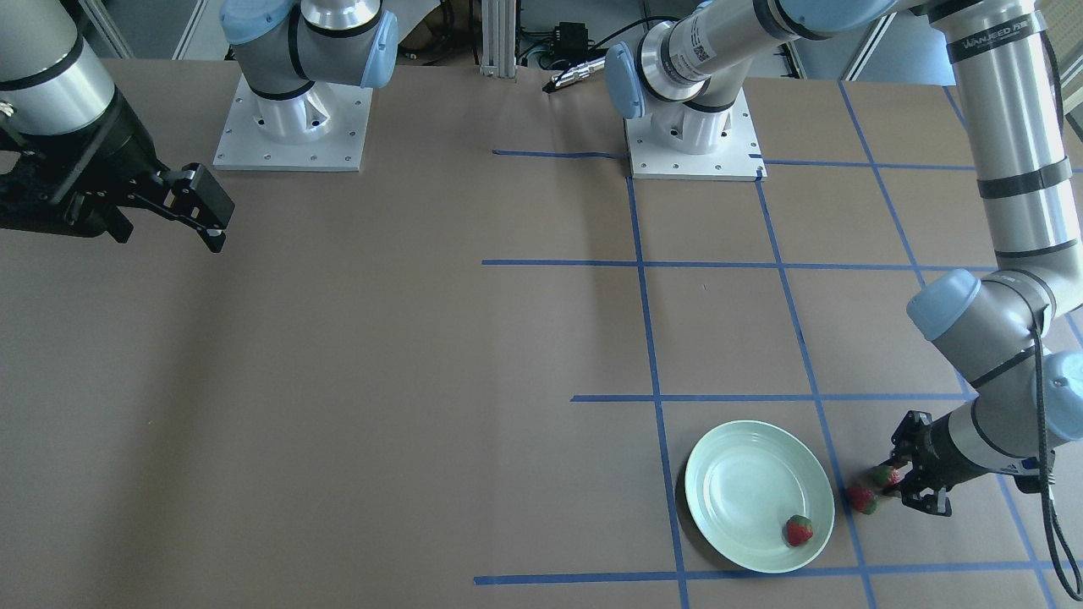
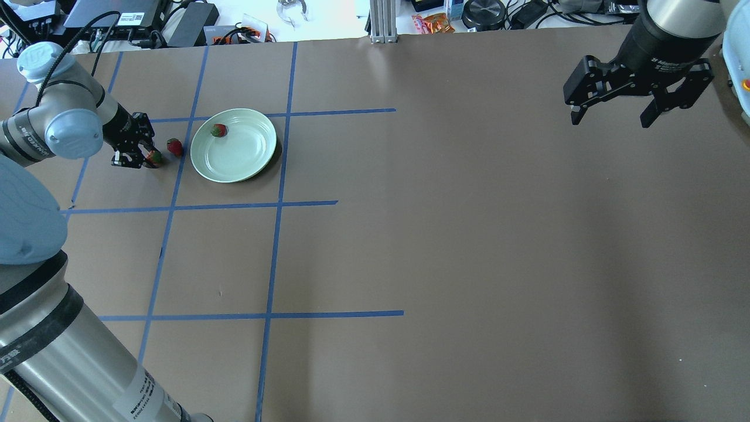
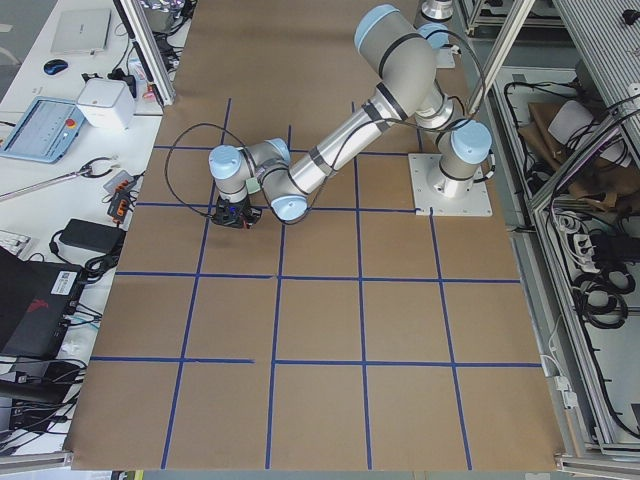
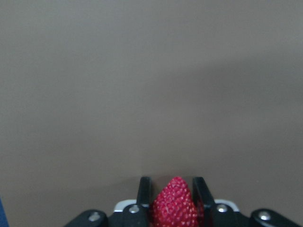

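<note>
My gripper (image 1: pixel 901 477) is down at the table in the front view's lower right, its fingers closed around a strawberry (image 4: pixel 173 205) that fills the space between them in the wrist view. A second strawberry (image 1: pixel 861 498) lies just beside it, between gripper and plate. The pale green plate (image 1: pixel 746 477) sits to the left in the front view, with one strawberry (image 1: pixel 799 529) on it. The top view shows the same plate (image 2: pixel 232 158), loose strawberry (image 2: pixel 175 147) and held berry (image 2: pixel 154 158).
A second arm's black gripper (image 1: pixel 173 203) hangs at the upper left of the front view, far from the plate. The taped grid covers my side of the table (image 1: pixel 711 335); much of the rest is bare.
</note>
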